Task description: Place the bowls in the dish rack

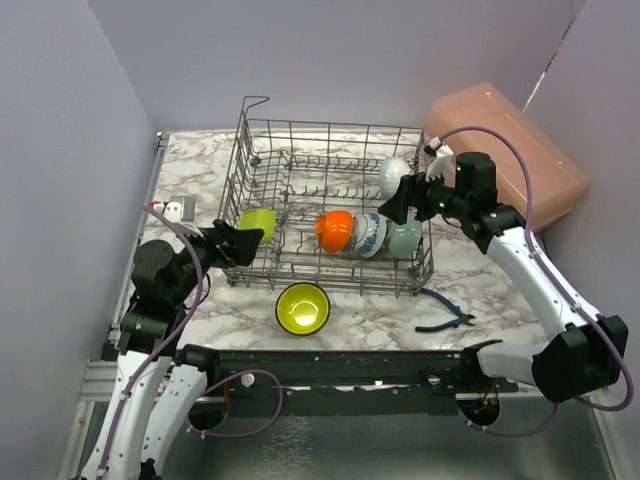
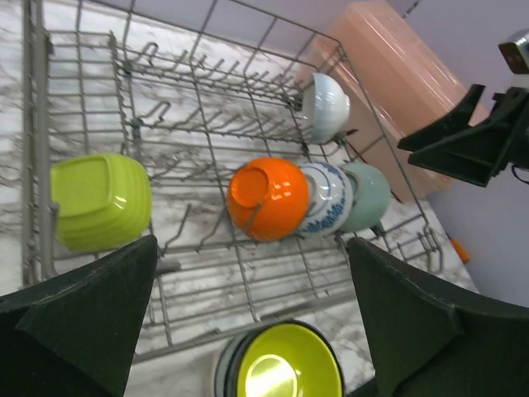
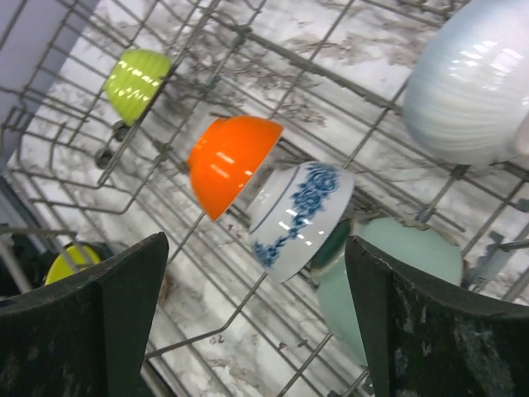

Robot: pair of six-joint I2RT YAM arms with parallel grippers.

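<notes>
The wire dish rack (image 1: 290, 125) holds a green bowl (image 1: 258, 222) at left, an orange bowl (image 1: 333, 232), a blue-patterned bowl (image 1: 369, 235) and a pale teal bowl (image 1: 404, 239) along the front, and a white bowl (image 1: 392, 174) at back right. A yellow bowl (image 1: 302, 308) sits on the counter in front. My left gripper is open and empty above the rack's front left, near the green bowl. My right gripper hovers over the right side, above the teal and patterned bowls, its fingers apart with nothing between them.
Pliers (image 1: 445, 310) lie on the marble counter right of the yellow bowl. A pink translucent box (image 1: 520, 160) stands behind the rack at right, next to walls. The rack's back left and middle are free of bowls.
</notes>
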